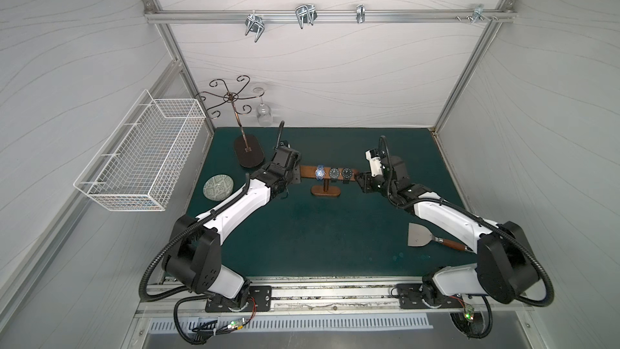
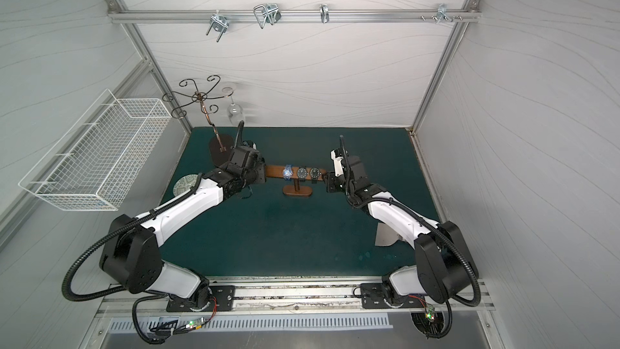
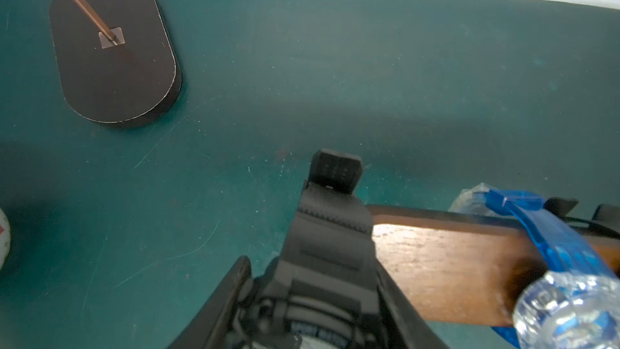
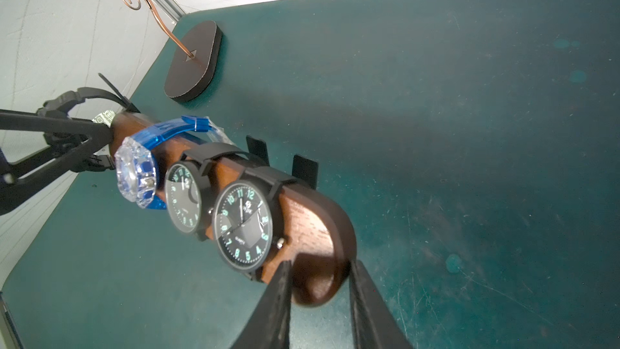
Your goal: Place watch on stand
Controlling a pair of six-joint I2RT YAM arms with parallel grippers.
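Note:
The wooden watch stand [image 1: 326,190] is upright mid-table, bearing a blue watch [image 4: 136,169] and two black-faced watches [image 4: 240,226] on its bar [image 3: 439,265]. At the bar's left end, my left gripper [image 1: 294,174] is shut on a black watch [image 3: 326,239], whose strap lies along the fingers in the left wrist view. My right gripper is shut on the rounded right end of the bar, beside the black-faced watches.
A scrolled metal rack [image 1: 248,152] with a hanging glass stands back left. A round pale disc [image 1: 217,187] lies left, a spatula [image 1: 419,234] front right. A wire basket [image 1: 139,155] hangs on the left wall. The table's back right is clear.

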